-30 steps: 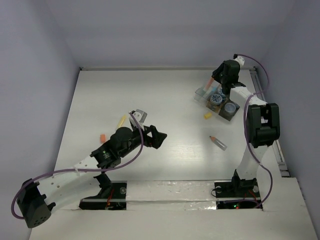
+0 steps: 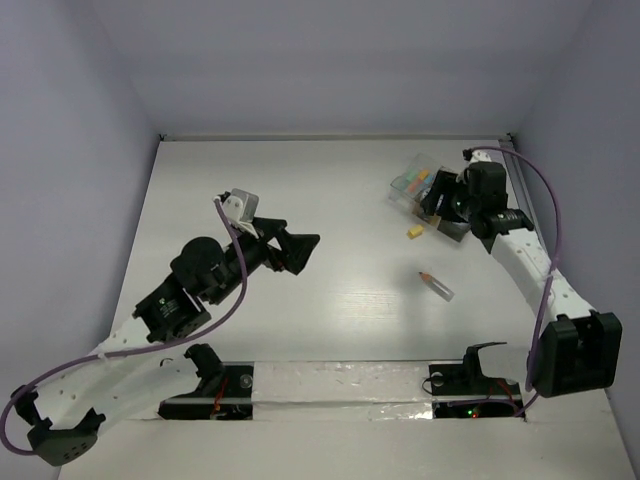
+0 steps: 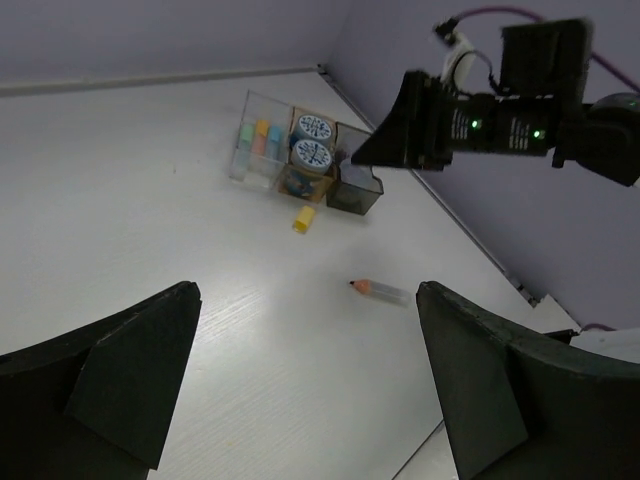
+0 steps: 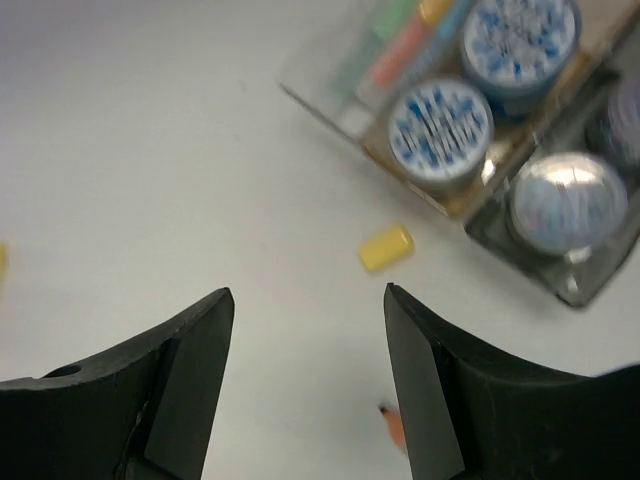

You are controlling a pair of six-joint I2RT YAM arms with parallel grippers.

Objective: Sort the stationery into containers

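Markers (image 3: pixel 260 142) stand in the clear container (image 2: pixel 398 196), beside compartments holding round jars (image 4: pixel 440 128) and a dark tray (image 3: pixel 352 200). A small yellow piece (image 2: pixel 415 231) lies just in front of them, and an orange-tipped pencil-shaped item (image 2: pixel 436 286) lies farther forward. My right gripper (image 2: pixel 440 198) hangs over the containers, part open with nothing visible between its fingers; its wrist view looks down on the yellow piece. My left gripper (image 2: pixel 293 250) is open and empty over the left-middle of the table.
The middle and back left of the table are clear. Walls rise at the back and both sides. A blurred yellow item (image 4: pixel 3 268) shows at the left edge of the right wrist view.
My right gripper has moved forward from above the back of the containers, its arm swinging outward to the right. The left gripper has shifted up and slightly left in the top view.
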